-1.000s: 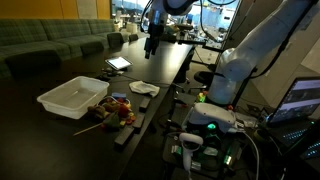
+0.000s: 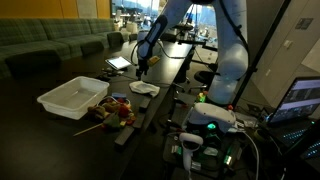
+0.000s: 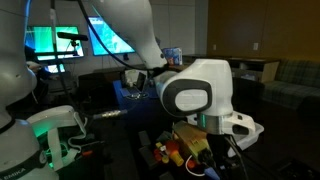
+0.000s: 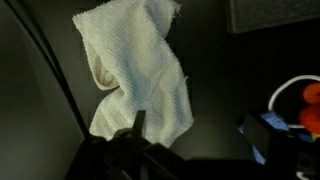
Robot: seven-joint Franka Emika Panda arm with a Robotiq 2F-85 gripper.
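A white cloth lies crumpled on the dark table; in exterior view 1 the same cloth is near the table's right side. My gripper is open above the table, its fingers spread wide. One dark fingertip overlaps the cloth's lower edge in the wrist view, while the other is off to the right near a blue item. Nothing is held between them. From exterior view 1, the gripper hangs just above the cloth; contact with it cannot be made out.
A white bin stands on the table to the left. Several colourful toys lie between it and the near edge. Behind are a tablet-like panel and a dark flat item. Bare table extends at the left.
My arm has come down from high above the table, and the gripper is now low, close over the cloth. The cloth, bin and toys have stayed in place.
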